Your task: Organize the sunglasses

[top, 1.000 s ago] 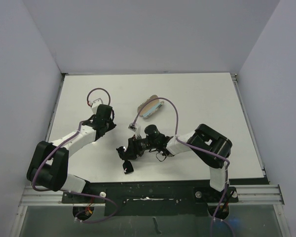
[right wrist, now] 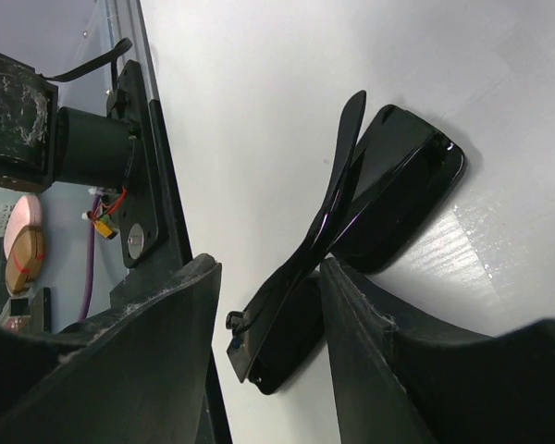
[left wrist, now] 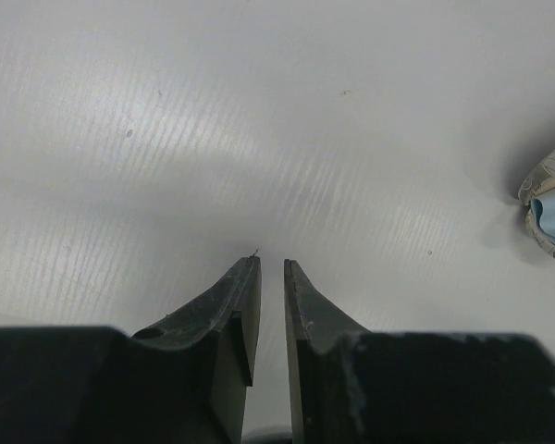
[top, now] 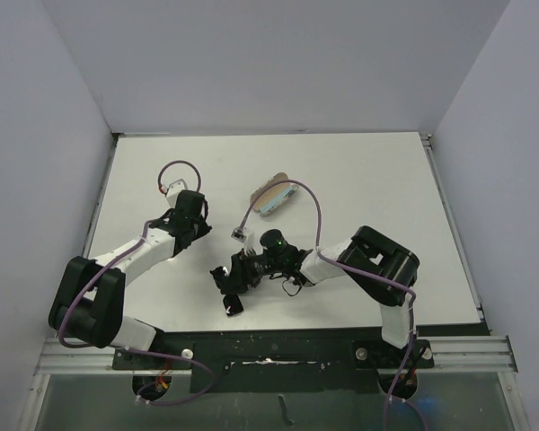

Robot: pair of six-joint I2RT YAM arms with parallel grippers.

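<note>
Black sunglasses (right wrist: 388, 180) lie on the table, one folded temple slanting across the lenses in the right wrist view. Around the lower part of this temple, my right gripper has its fingers spread apart, one on each side, with a gap to the left finger. From the top, one dark lens (top: 233, 306) shows in front of that gripper; the rest is partly covered. A tan patterned glasses case (top: 261, 191) with a light blue lining rests open at the middle back. My left gripper is shut, with nothing visible between its fingers, left of the case.
The white table (top: 377, 180) is otherwise clear at the right and back. Near the sunglasses runs the table's front edge, with a dark base rail (top: 278, 339) beyond it. The right arm spans the table's front right part.
The right gripper has shifted slightly to the left and down over the sunglasses in the top view. Left arm, case and sunglasses show no clear movement.
</note>
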